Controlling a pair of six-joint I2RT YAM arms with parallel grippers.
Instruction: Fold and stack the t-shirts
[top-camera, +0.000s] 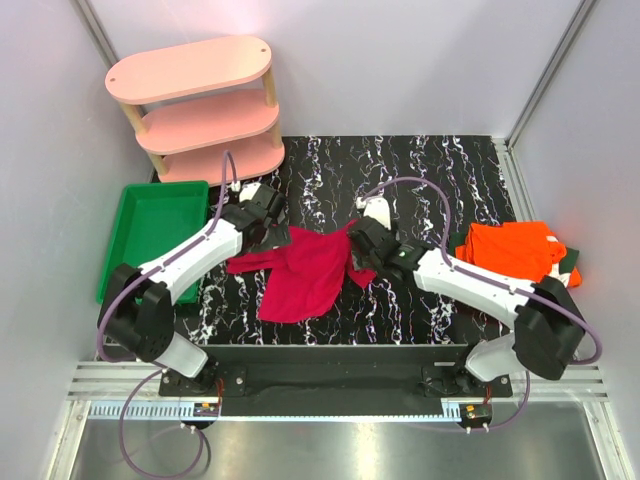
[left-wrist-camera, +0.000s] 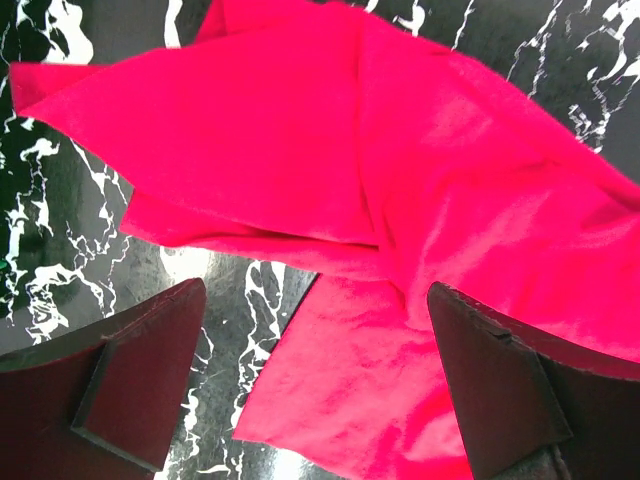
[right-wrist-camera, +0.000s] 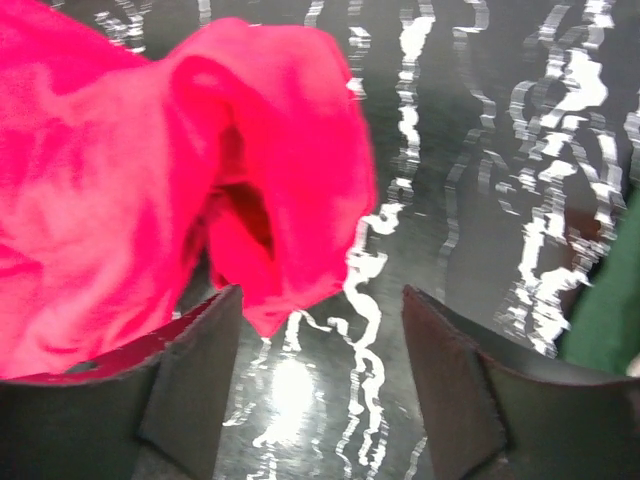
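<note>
A crumpled red T-shirt (top-camera: 307, 275) lies on the black marbled table between my two arms. One sleeve-like part reaches left, and the right end is bunched with a fold standing up. Over its left part hangs my left gripper (top-camera: 270, 240), wide open; in the left wrist view the fingers (left-wrist-camera: 130, 375) stand apart above the cloth. Close to the bunched right end is my right gripper (top-camera: 365, 262). Its fingers (right-wrist-camera: 190, 370) are apart in the right wrist view, with the shirt's lower tip (right-wrist-camera: 270, 315) ahead of them and bare table between.
Folded orange cloth (top-camera: 510, 258) lies on a pile with dark green and pale fabric at the right. An empty green bin (top-camera: 125, 245) stands at the left, and a pink three-tier shelf (top-camera: 190, 70) behind it. Bare table shows at the back.
</note>
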